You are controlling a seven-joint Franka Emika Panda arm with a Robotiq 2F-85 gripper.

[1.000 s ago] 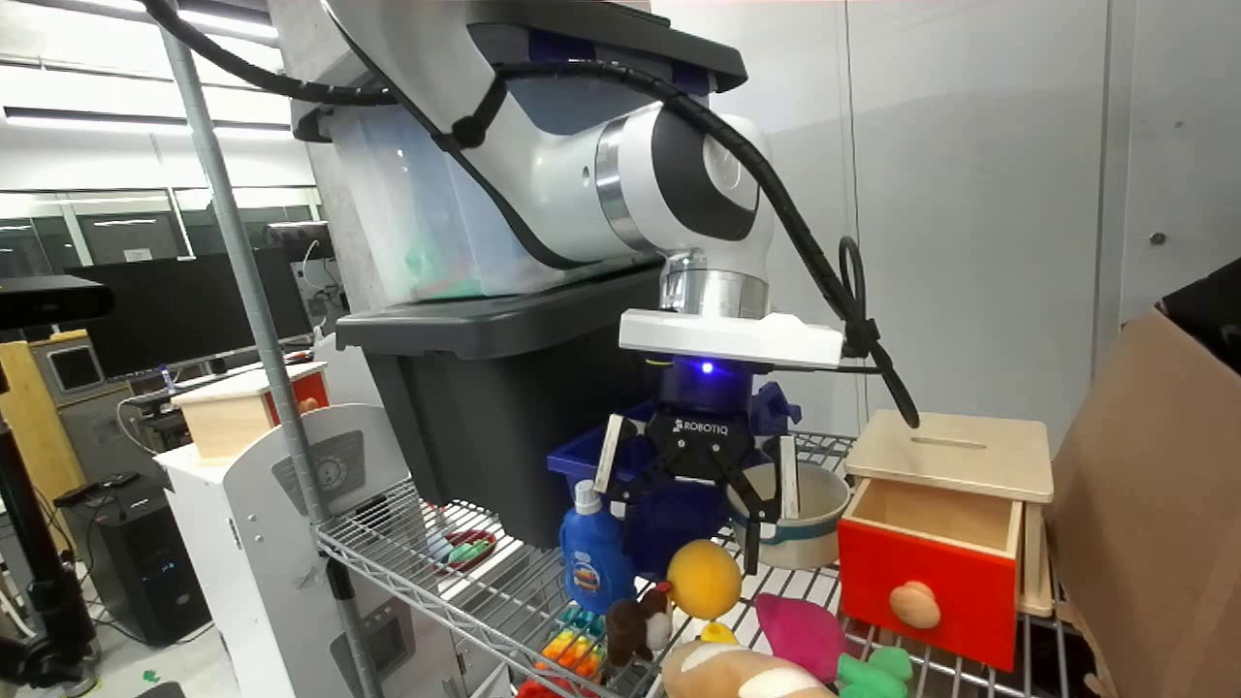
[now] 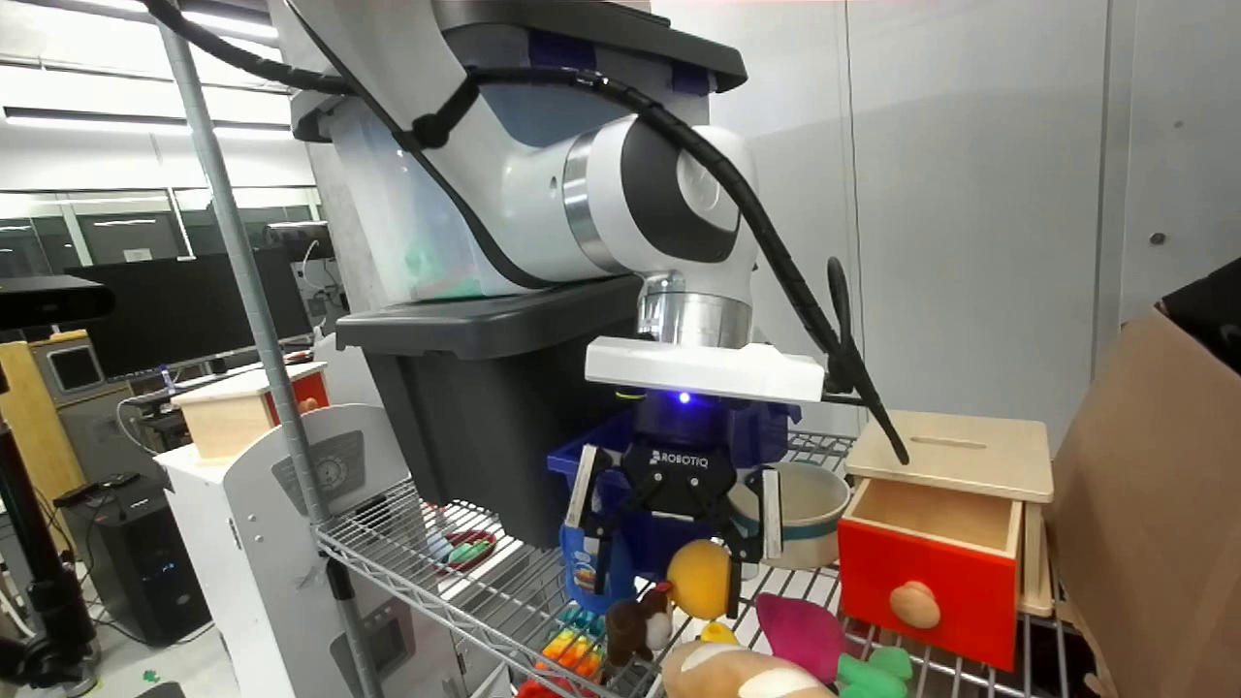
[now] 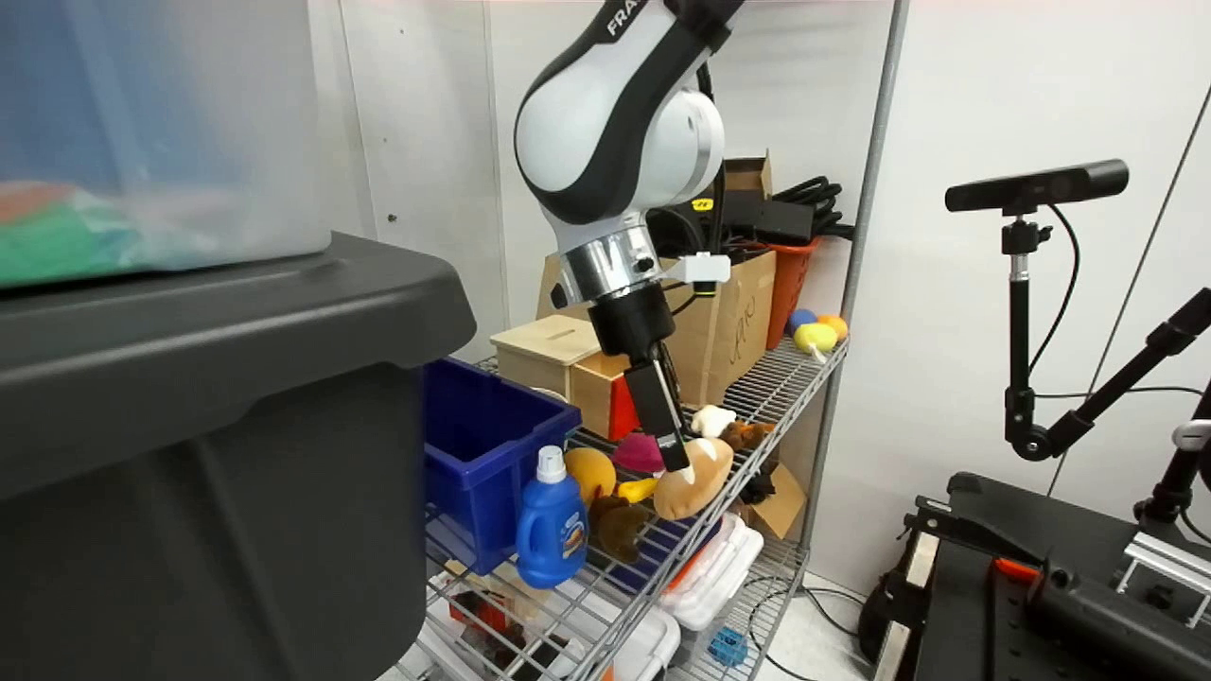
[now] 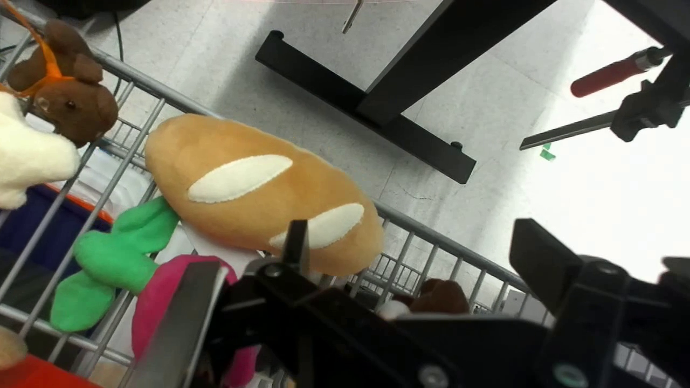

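Note:
In exterior view 1 my gripper (image 2: 669, 576) points down, open, its fingers spread over the toys on the wire shelf. One finger (image 2: 735, 582) overlaps the edge of a round orange toy (image 2: 698, 578); the other covers part of a blue detergent bottle (image 2: 582, 560). Closer to the camera lie a brown-and-white plush (image 2: 629, 628) and a tan plush loaf with white stripes (image 2: 745, 675). From the wrist, the loaf (image 4: 259, 187) extends past the left finger of my open gripper. Whether anything touches the fingers cannot be told.
A dark blue bin (image 3: 500, 460) stands behind the bottle. Right of the gripper are a cream pot (image 2: 811, 500) and a wooden box with its red drawer (image 2: 873, 593) pulled out. A large black tote (image 2: 489, 419) stands at the left. A pink-and-green plush (image 4: 116, 258) lies by the loaf.
In exterior view 1 my gripper has moved left and lower, bringing its fingers down beside the orange toy and over the bottle. The fingers remain open; the toys appear unmoved.

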